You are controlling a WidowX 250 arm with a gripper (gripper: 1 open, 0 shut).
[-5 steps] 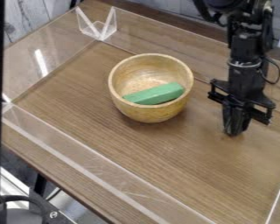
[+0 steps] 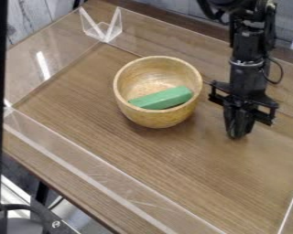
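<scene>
My gripper (image 2: 238, 124) hangs low over the wooden table (image 2: 136, 174), just right of a pale wooden bowl (image 2: 142, 73). Its black fingertips are close together, with nothing visible between them. Inside the bowl lies a green block (image 2: 161, 98), toward its near right side.
A small clear plastic container (image 2: 103, 26) stands at the back left. The front and left of the table are mostly clear. A dark object (image 2: 15, 221) shows at the lower left corner.
My gripper has shifted a little to the left, toward the bowl. The bowl and green block look unmoved.
</scene>
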